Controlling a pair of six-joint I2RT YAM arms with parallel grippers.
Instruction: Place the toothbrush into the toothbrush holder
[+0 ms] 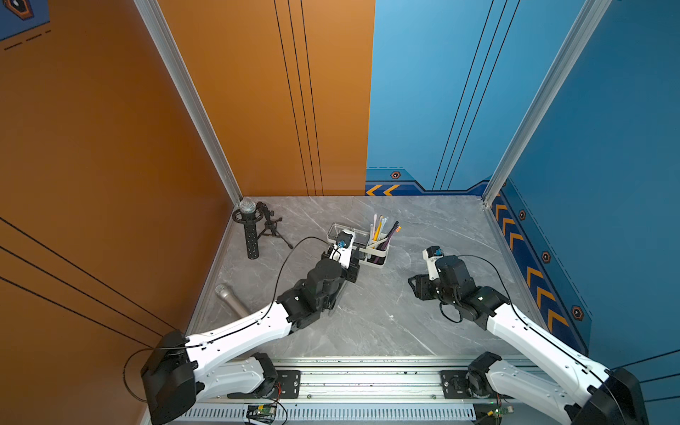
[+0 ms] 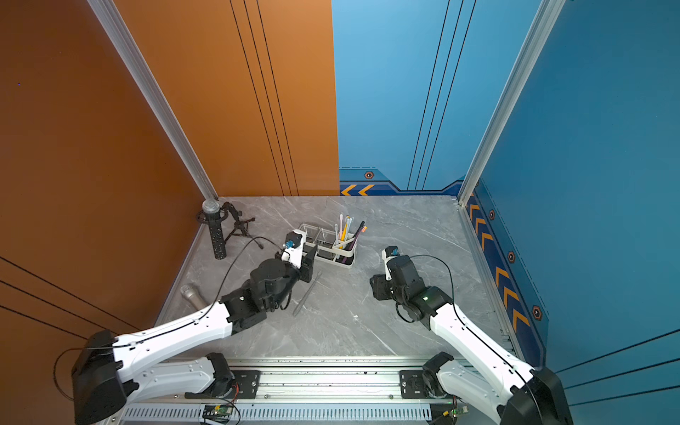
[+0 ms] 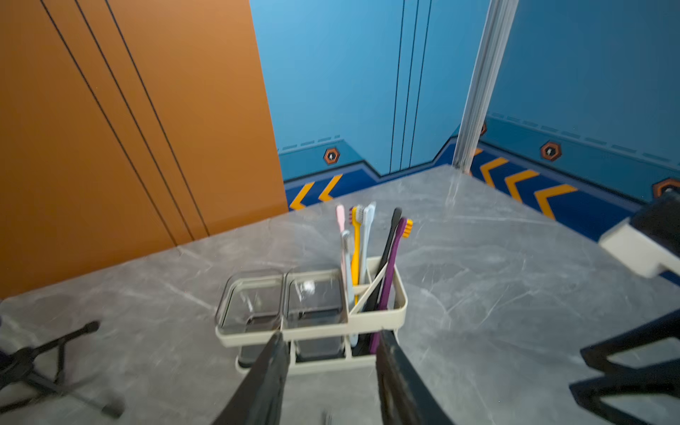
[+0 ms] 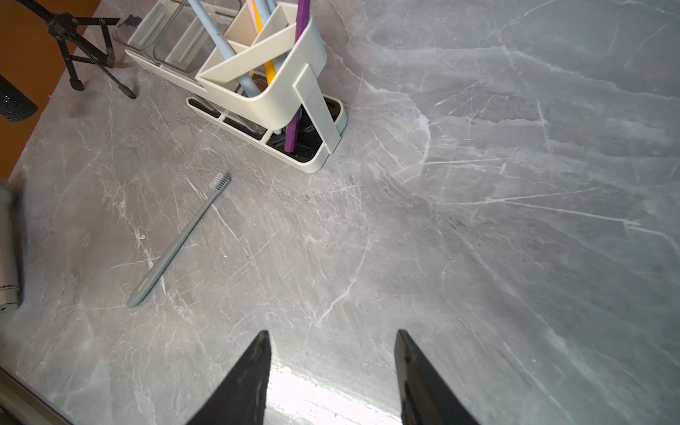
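Note:
A cream holder [image 3: 333,330] stands on the table in front of my left gripper, whose fingers are apart with nothing between them. Several toothbrushes [image 3: 394,276], including pink, yellow, black and purple ones, stand in its right-hand section; its two clear left-hand compartments look empty. A grey toothbrush [image 4: 178,243] lies flat on the table in front of the holder, bristles toward it. In the top right view this toothbrush [image 2: 306,294] lies just right of the left arm; in the top left view the arm mostly covers it. My right gripper is open and empty over bare table.
At the back left are a black microphone [image 1: 250,233] and a small black tripod [image 1: 272,225]. A silvery cylinder [image 1: 230,299] lies at the left, partly behind the left arm. Bare tabletop [image 1: 439,219] extends right of the holder.

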